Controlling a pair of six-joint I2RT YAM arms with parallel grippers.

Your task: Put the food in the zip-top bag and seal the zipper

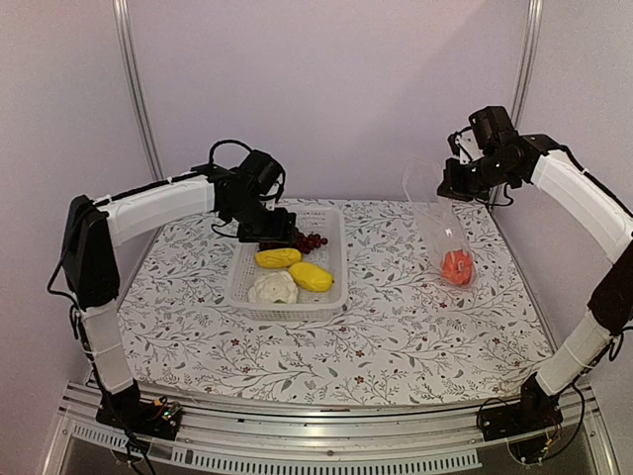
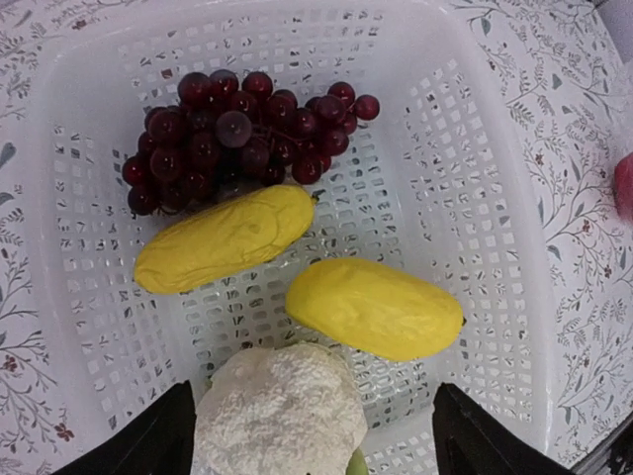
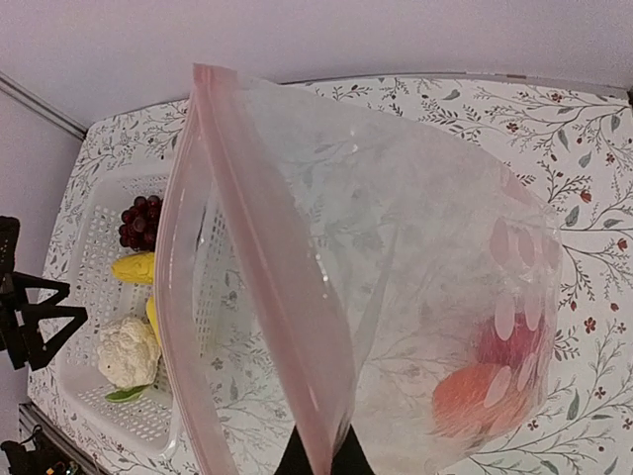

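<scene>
My right gripper (image 1: 453, 178) is shut on the rim of the clear zip bag (image 3: 396, 247), holding it upright on the right; a red-orange item (image 1: 457, 265) lies in its bottom. My left gripper (image 1: 273, 230) hangs open over the white basket (image 1: 287, 311), nothing between its fingers. In the basket are red grapes (image 2: 237, 134), two yellow vegetables (image 2: 223, 237) (image 2: 371, 307) and a white cauliflower (image 2: 282, 411).
The patterned table (image 1: 396, 356) is clear in front and between basket and bag. Walls stand at the back and both sides.
</scene>
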